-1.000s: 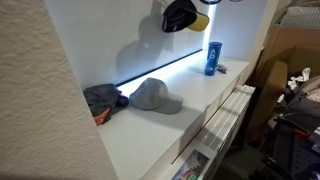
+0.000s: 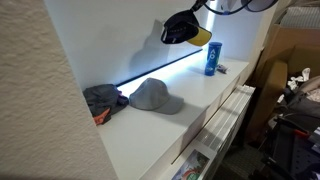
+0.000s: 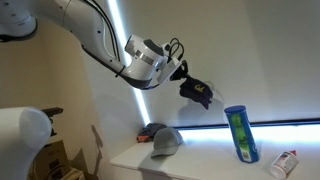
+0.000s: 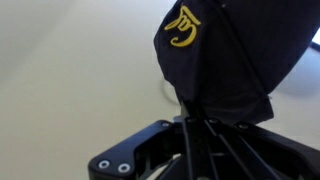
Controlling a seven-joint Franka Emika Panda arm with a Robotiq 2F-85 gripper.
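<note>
A dark navy cap (image 2: 183,27) with a yellow-undersided brim hangs in the air above the white countertop. My gripper (image 3: 181,71) is shut on the cap's edge, and the cap dangles below the fingers in exterior view 2. Yellow stitching shows on the navy fabric (image 4: 220,60) in the wrist view, where the cloth runs down to my fingertips and partly hides them. A grey cap (image 2: 152,95) rests on the countertop (image 2: 150,135). Beside it, against the wall, sits a pile of dark headwear or cloth (image 2: 103,98) with some red in it.
A tall blue canister (image 3: 240,134) stands farther along the counter, with a white bottle (image 3: 284,163) near it. Below the counter, a drawer (image 2: 190,165) is open with items inside. Counter space between the grey cap and canister is clear.
The navy cap now hangs slightly lower than it did about a second ago. The caps on the counter have not moved.
</note>
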